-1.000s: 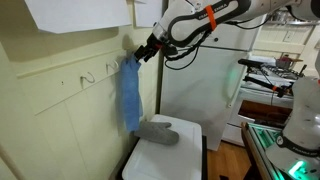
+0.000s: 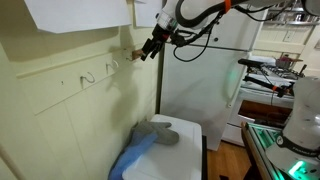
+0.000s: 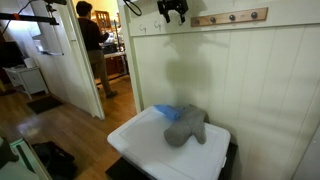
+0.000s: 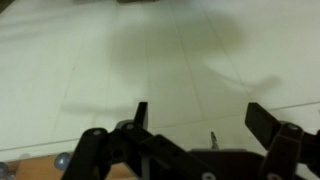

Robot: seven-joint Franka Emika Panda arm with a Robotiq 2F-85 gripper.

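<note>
A blue cloth (image 2: 137, 151) lies crumpled on the white tabletop (image 2: 178, 160), against the wall side; part of it is behind the grey mitt (image 3: 187, 127) in exterior view 2. High above it, my gripper (image 2: 146, 50) is beside the wall near the wooden hook rack (image 3: 232, 17). In the wrist view the gripper stands open, with its two dark fingers (image 4: 140, 116) well apart and nothing held between them. Pale wall panels fill most of that view, with a strip of the rack (image 4: 38, 167) along the bottom.
Small metal hooks (image 2: 87, 78) stick out from the wall to the left of the gripper. White paper sheets hang above. The front of the tabletop is bare. In the background a person (image 3: 92, 42) stands in a doorway.
The blue cloth hung down from near the gripper by the wall before; now it lies on the tabletop. My gripper has shifted slightly away from the wall hooks.
</note>
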